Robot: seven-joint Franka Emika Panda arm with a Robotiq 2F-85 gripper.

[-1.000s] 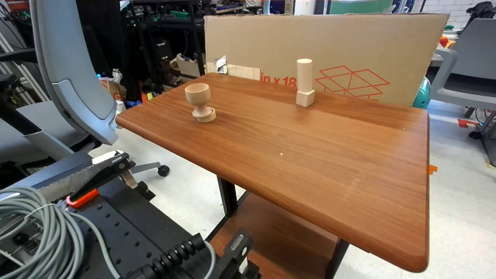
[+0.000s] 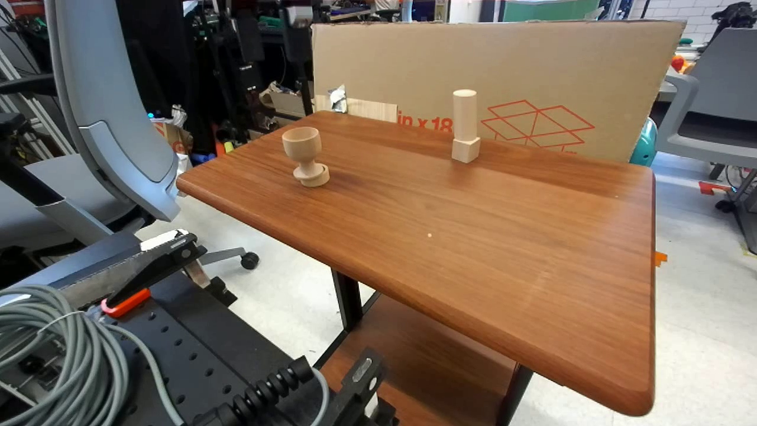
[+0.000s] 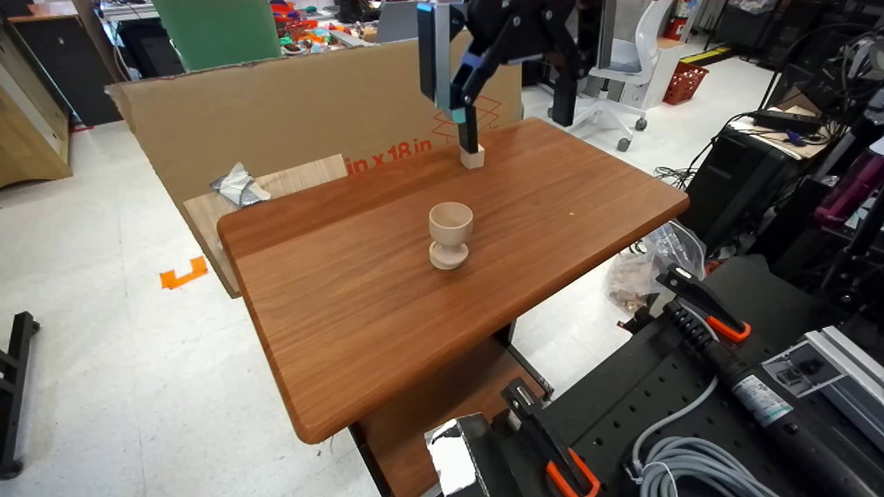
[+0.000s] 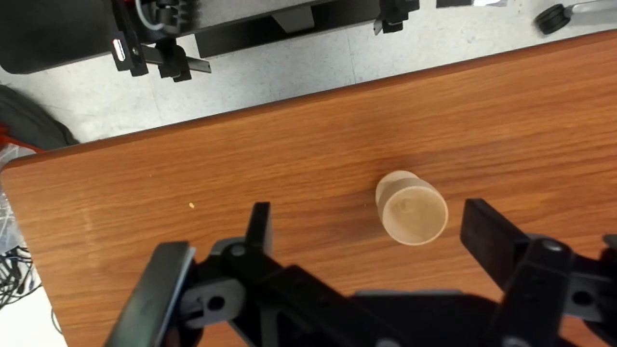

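Observation:
A pale wooden cup (image 2: 302,146) with a narrow stem stands upright on a low round wooden disc (image 2: 320,176), slightly off its centre. Farther back, a wooden cylinder (image 2: 465,115) stands upright on a small wooden cube (image 2: 465,149). In exterior view 2 the cube (image 3: 472,157) shows, but a dark finger (image 3: 469,132) hides the cylinder. My gripper (image 3: 517,132) hangs above the table, its fingers wide apart and empty. From the wrist view, the cup (image 4: 415,214) appears well below my gripper, nearer the right finger.
The brown table (image 2: 440,213) is otherwise mostly clear. A tall cardboard sheet (image 2: 568,78) stands along its far edge. A black platform with cables and clamps (image 2: 184,341) lies across a gap from the near side. A grey chair (image 2: 113,142) stands at the left.
The dark fingers of my gripper have come into the upper left of exterior view 1, where none showed a second ago. The cup, disc, cylinder and cube have kept their places.

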